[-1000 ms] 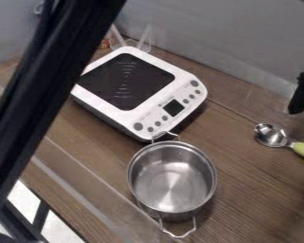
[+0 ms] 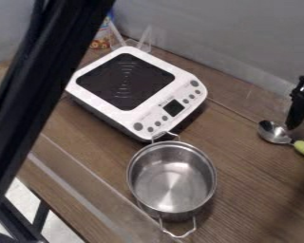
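The black gripper (image 2: 298, 102) shows only partly at the right edge, above a metal spoon (image 2: 274, 132) with a light green handle (image 2: 303, 148); whether its fingers are open or shut is unclear. A steel pot (image 2: 171, 179) with two wire handles stands on the wooden table. Behind it sits a white induction cooktop (image 2: 175, 86) with a black plate and buttons.
A grey wall (image 2: 231, 38) bounds the table (image 2: 243, 199) at the back. A dark frame bar crosses the left of the view. Bare wood lies right of the pot and between cooktop and spoon.
The gripper has shifted slightly at the right edge. The pot, cooktop and spoon stand as before.
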